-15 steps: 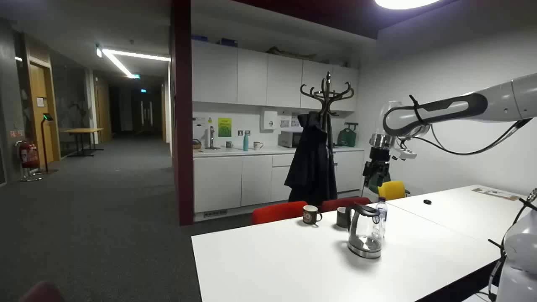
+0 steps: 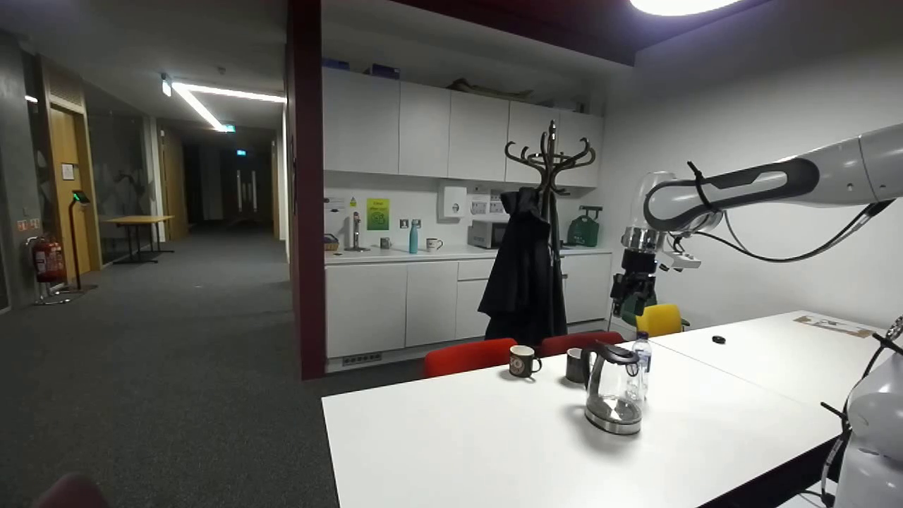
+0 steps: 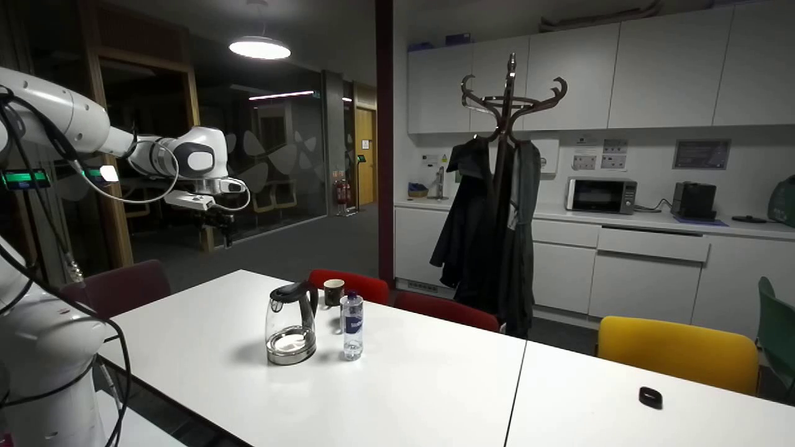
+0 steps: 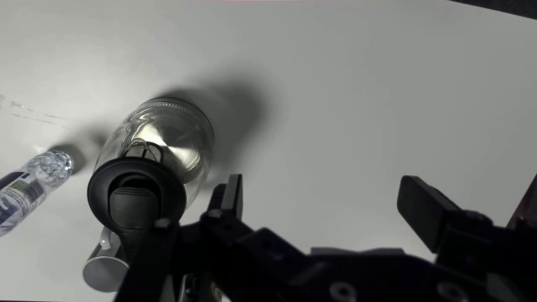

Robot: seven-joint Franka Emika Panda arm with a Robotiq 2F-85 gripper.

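Observation:
My gripper is open, its fingers wide apart with only bare tabletop seen between them. In exterior view 1 the gripper (image 2: 631,309) hangs well above table height. A glass kettle (image 4: 156,166) with a black lid and handle stands upright on the white table, left of my fingers in the wrist view; part of its handle is hidden behind the gripper. The clear water bottle (image 3: 352,328) stands close beside the kettle (image 3: 290,328). Two dark mugs, one at the table's far edge (image 2: 521,361) and another (image 2: 577,365) behind the kettle, stand upright.
The white table (image 2: 440,440) has the kettle and the water bottle on it in front of the mugs. A small black object (image 3: 649,397) lies on the table. Red chairs (image 2: 470,357) and a yellow chair (image 3: 676,351) line the far side, with a coat stand (image 2: 550,161) behind.

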